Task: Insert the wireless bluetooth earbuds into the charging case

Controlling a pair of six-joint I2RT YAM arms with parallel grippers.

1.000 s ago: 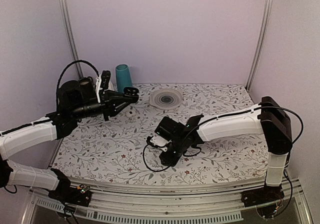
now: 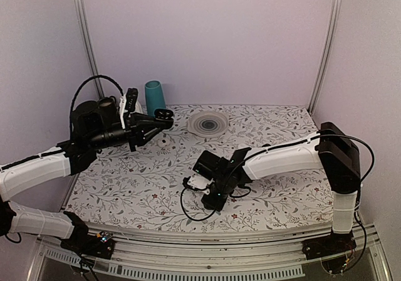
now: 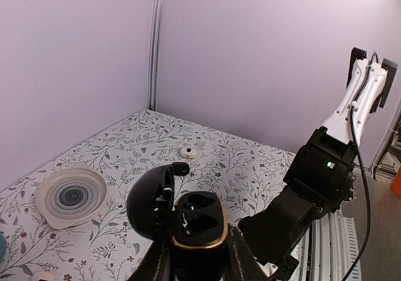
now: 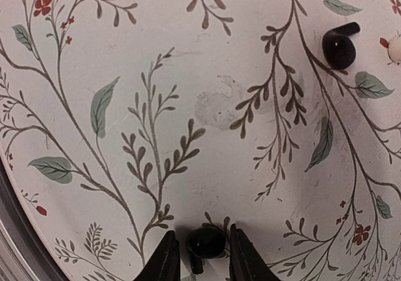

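Note:
The black charging case [image 3: 199, 221] is held upright in my left gripper, its lid [image 3: 149, 202] swung open; in the top view the case [image 2: 164, 119] hangs above the table's left side. Two sockets show in its top face, apparently empty. Low over the front of the table, my right gripper is partly open, with its fingers [image 4: 164, 257] apart on either side of one black earbud [image 4: 207, 242]. Gaps show beside that earbud, which lies on the table. A second earbud [image 4: 339, 50] lies at the upper right of the right wrist view.
A round ringed dish [image 2: 208, 124] and a teal cup [image 2: 155, 98] stand at the back. A small white round object [image 3: 188, 152] lies on the patterned table, with a small black item [image 3: 180, 168] near it that I cannot identify. The middle of the table is mostly clear.
The right arm has shifted slightly, its gripper a little lower and towards the front. The left arm and the case have stayed still.

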